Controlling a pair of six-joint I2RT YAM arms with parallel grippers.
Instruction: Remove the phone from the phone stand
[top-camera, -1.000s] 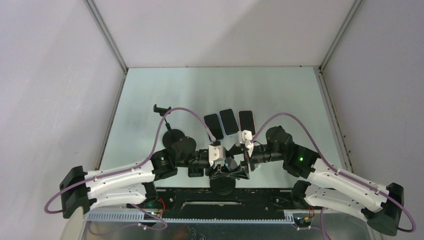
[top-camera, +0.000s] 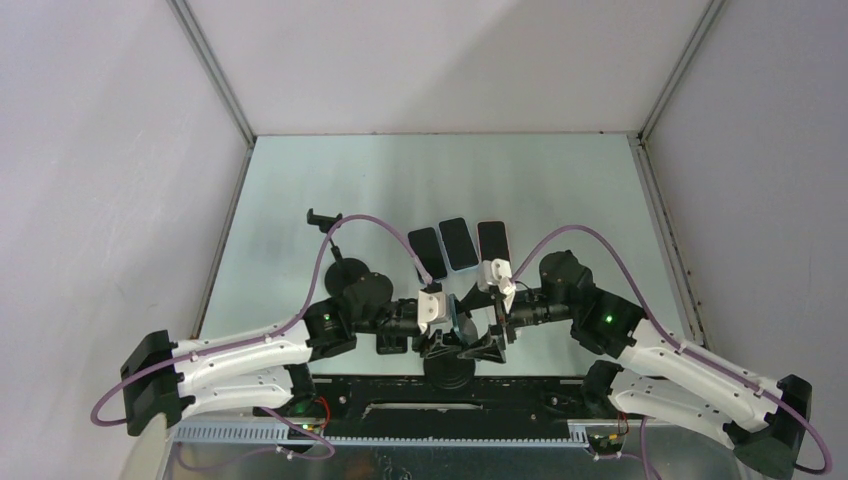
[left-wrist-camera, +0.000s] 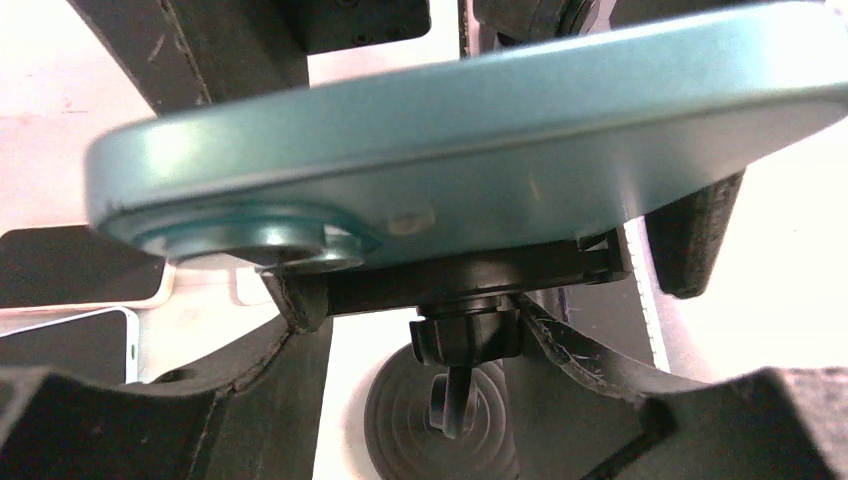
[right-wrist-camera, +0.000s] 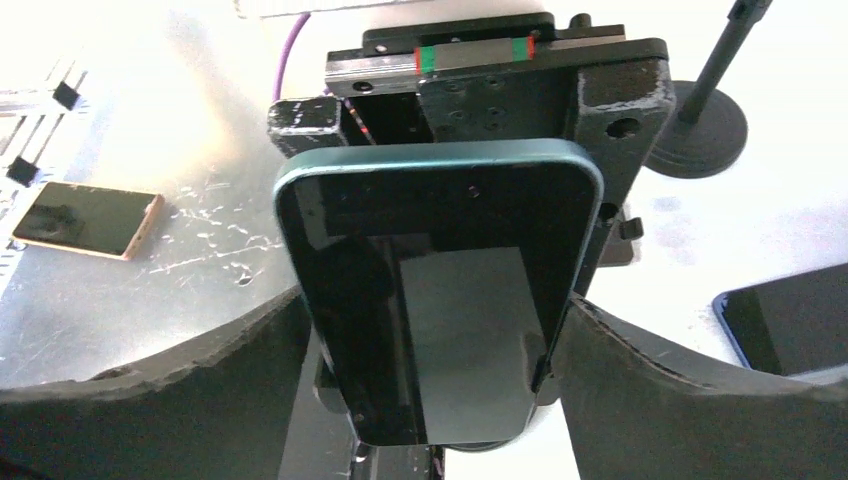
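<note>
A teal phone (left-wrist-camera: 480, 170) fills the left wrist view above the black stand's clamp (left-wrist-camera: 465, 330); the stand's round base (top-camera: 449, 372) sits at the front edge. The right wrist view shows the phone's dark screen (right-wrist-camera: 465, 330) up close, upright between that gripper's fingers (right-wrist-camera: 180, 400). In the top view my left gripper (top-camera: 437, 338) and right gripper (top-camera: 485, 335) meet over the stand from either side. The left gripper's fingers (left-wrist-camera: 250, 410) are apart around the stand below the phone. Whether either grips firmly is unclear.
Three phones (top-camera: 458, 243) lie in a row behind the grippers. A second empty stand (top-camera: 345, 275) stands to the left. The back of the table is clear; walls border both sides.
My right gripper and arm have shifted slightly to the right, and the phone between the grippers appears a little shifted with them. The left arm is almost still.
</note>
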